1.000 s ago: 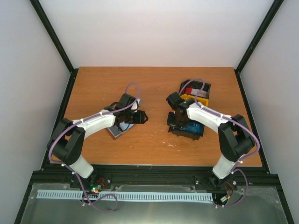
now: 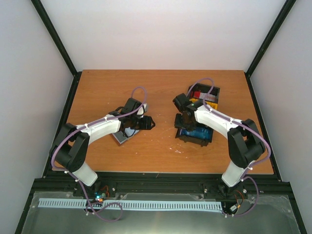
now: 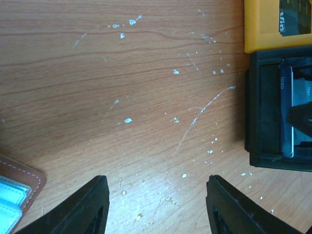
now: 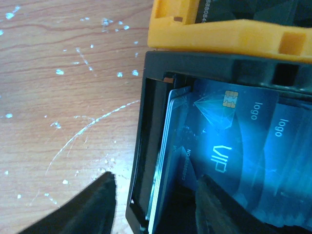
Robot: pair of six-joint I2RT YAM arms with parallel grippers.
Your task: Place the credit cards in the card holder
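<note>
My left gripper is open and empty above the bare table, with the card holder (image 3: 24,190), brown with clear sleeves, at its lower left in the left wrist view; in the top view it lies under that gripper. My right gripper stands open at the black box (image 4: 161,68) of blue credit cards (image 4: 224,136), its blurred fingertips either side of the box's left wall and an upright stack of cards (image 4: 163,151) there.
A yellow tray (image 3: 263,29) with dark cards adjoins the black box. Another black box (image 2: 204,88) with red and pale items stands at the back right. The table's middle is clear.
My right arm has shifted very slightly at the black box. The left arm looks almost unchanged.
</note>
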